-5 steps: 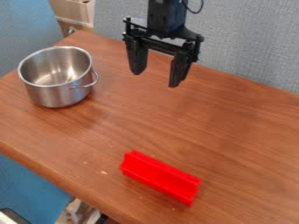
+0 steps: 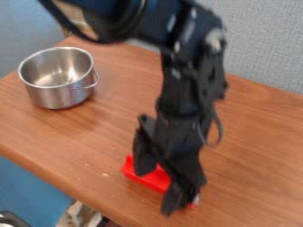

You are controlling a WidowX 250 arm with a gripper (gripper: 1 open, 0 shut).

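My black gripper (image 2: 161, 172) is low over the front of the wooden table, blurred, its fingers open on either side of a red block (image 2: 140, 175). The block is mostly hidden behind the gripper; whether the fingers touch it I cannot tell. A steel pot (image 2: 57, 86) stands on the table at the upper left.
The wooden table (image 2: 260, 151) is clear to the right and in the middle. It ends at the left front, with a blue surface beyond. A grey textured wall rises behind it.
The gripper has come down and forward from the back of the table to the red block, now covering much of it. The pot has not moved.
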